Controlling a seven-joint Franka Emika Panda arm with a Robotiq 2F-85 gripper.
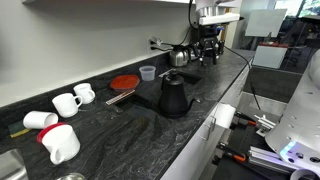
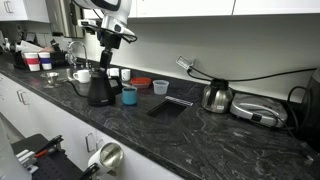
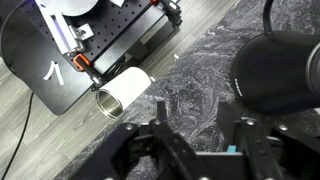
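My gripper hangs high above the counter with its fingers open and nothing between them. Below it in exterior view 2, a black gooseneck kettle stands upright on the counter, apart from the gripper. At the right of the wrist view the same kettle shows from above, while my open gripper sits at the bottom over bare dark counter. A blue cup stands close to the kettle; just a teal sliver of it shows between the fingers' bases in the wrist view.
Several white mugs and a red plate stand along the counter. A clear tub, a silver kettle and a toaster line the back. A white cylinder lies beyond the counter's edge. Counter right of the sink is clear in front of the silver kettle and toaster.
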